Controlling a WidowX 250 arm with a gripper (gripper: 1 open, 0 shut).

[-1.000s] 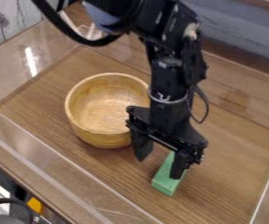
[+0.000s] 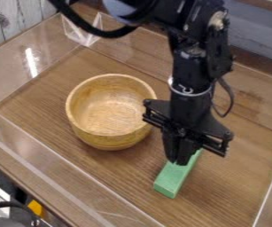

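Observation:
The black gripper hangs at centre right, its lower end just above and behind a green rectangular object lying on the wooden tabletop. I cannot tell how far apart its fingers are, and nothing held shows between them. The upper end of the green object is partly hidden by the gripper.
A yellow bowl sits left of the gripper on the table. Free wood surface lies to the right and at the front left. A pale wall or edge runs along the back and upper left.
The gripper has risen and moved back, slightly right, uncovering more of the green object, which stays in about the same place.

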